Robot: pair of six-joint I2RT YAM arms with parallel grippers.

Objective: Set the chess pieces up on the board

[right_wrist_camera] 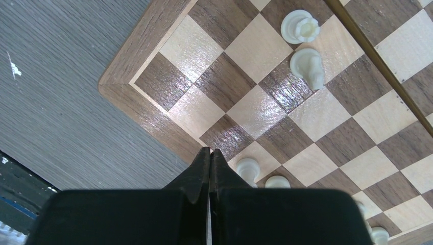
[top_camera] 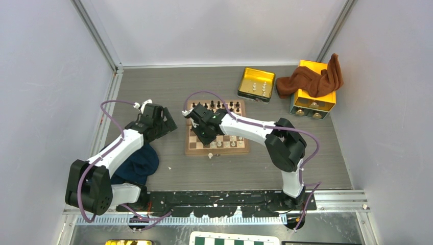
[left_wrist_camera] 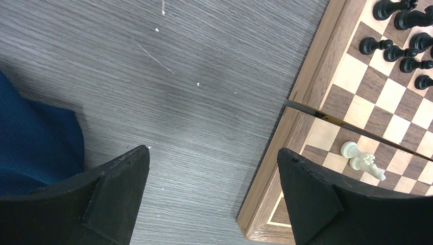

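The chessboard [top_camera: 235, 150] carries black pieces along the back and white pieces nearer the front. My right gripper is shut over the board's front-left part; nothing clearly shows between its fingertips, and what lies under them is hidden. A white piece [right_wrist_camera: 247, 168] stands just beside the fingertips. In the top view a small white piece [top_camera: 210, 155] shows at the board's front edge, below that gripper. Two more white pieces, a rook [right_wrist_camera: 301, 26] and a knight [right_wrist_camera: 309, 69], stand near the board's seam. My left gripper is open and empty, left of the board.
A yellow-lined tin [top_camera: 247, 81] with several white pieces sits behind the board. Yellow boxes [top_camera: 314, 102] with a brown cloth [top_camera: 304, 80] are back right. A dark blue cloth [left_wrist_camera: 35, 143] lies under the left arm. The table's back left is clear.
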